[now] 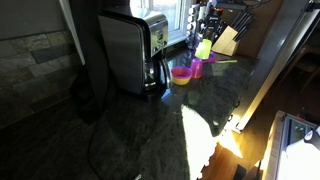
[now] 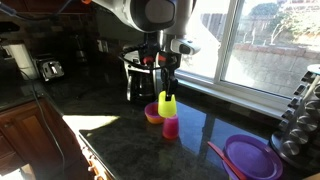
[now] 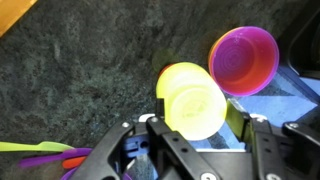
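A yellow cup (image 2: pixel 182 121) hangs in my gripper (image 2: pixel 168 88), which is shut on it. In the wrist view the yellow cup (image 3: pixel 196 110) fills the space between the fingers, its closed base towards the camera. A pink cup (image 1: pixel 196 69) stands on the counter just below it; in exterior view 2 the pink cup (image 2: pixel 171 129) appears partly behind the yellow one. From the wrist only a thin red edge shows beside the yellow cup. Close by is a bowl (image 3: pixel 243 61), pink inside with an orange rim.
A purple plate (image 2: pixel 262 157) with a red utensil on it lies near the window. The coffee maker (image 1: pixel 137 50) stands beside the bowl, and a knife block (image 1: pixel 229 40) is farther back. Open dark counter (image 1: pixel 150 135) stretches in front.
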